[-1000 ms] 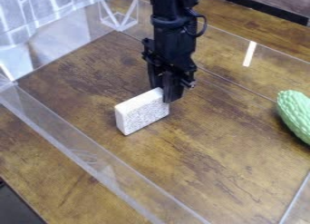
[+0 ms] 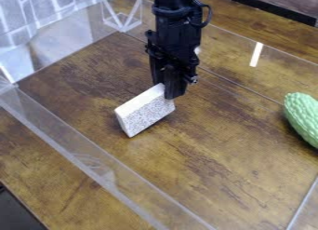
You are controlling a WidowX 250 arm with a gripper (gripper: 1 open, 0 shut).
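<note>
A white speckled block, like an eraser or sponge [image 2: 141,113], stands on its long edge on the wooden table, left of centre. My black gripper [image 2: 166,83] comes down from the top and is shut on the block's upper far end. The fingertips are partly hidden by the block and dark against it.
A green bumpy vegetable-like object [image 2: 302,117] lies at the right edge. A clear plastic rim [image 2: 78,157] runs along the left of the work area, with a pale curtain behind. The wood around the block is clear.
The gripper has risen slightly, and the block's far end has come up with it, so the block is now a little more tilted.
</note>
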